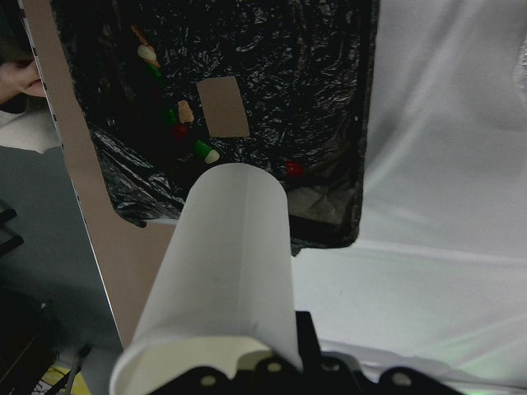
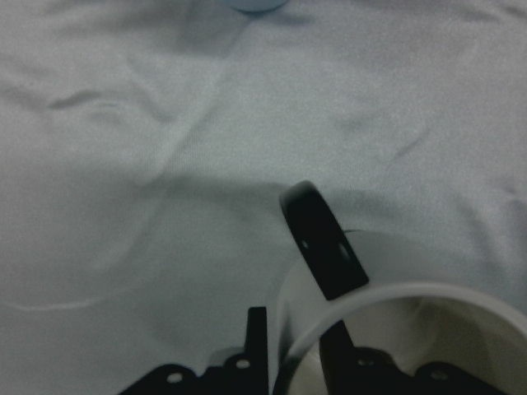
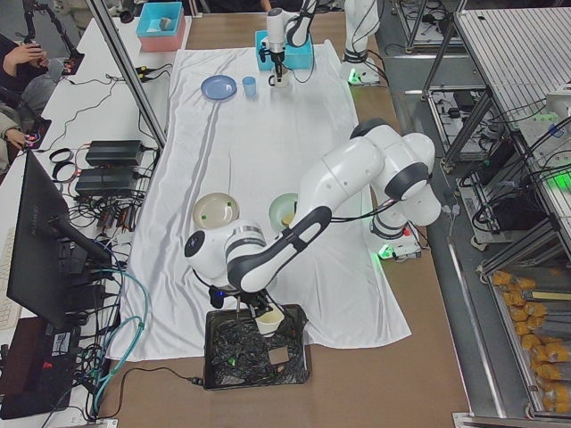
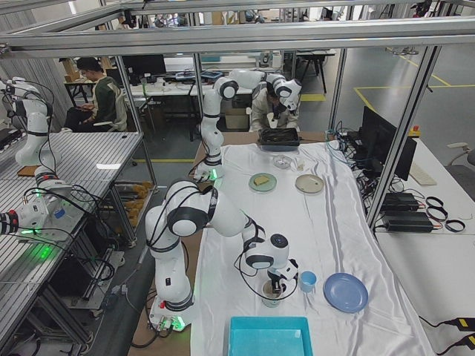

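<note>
My left gripper [image 3: 254, 303] is shut on a white paper cup [image 3: 269, 321], held above a black tray [image 3: 219, 357] lined with dark bag, with cardboard and small scraps in it; the cup fills the lower left wrist view [image 1: 218, 271]. At the far end of the table, my right gripper [image 4: 277, 285] is at a white mug [image 2: 412, 292] with a dark handle, its fingers either side of the rim. The right wrist view shows the rim between them; how tightly they close is unclear.
A green plate [image 4: 263, 182] with a yellow item, a beige plate [image 4: 309, 183], a blue plate [image 4: 345, 293], a blue cup [image 4: 307, 281] and a blue bin [image 4: 270, 341] are on or beside the white cloth. The cloth's middle is clear.
</note>
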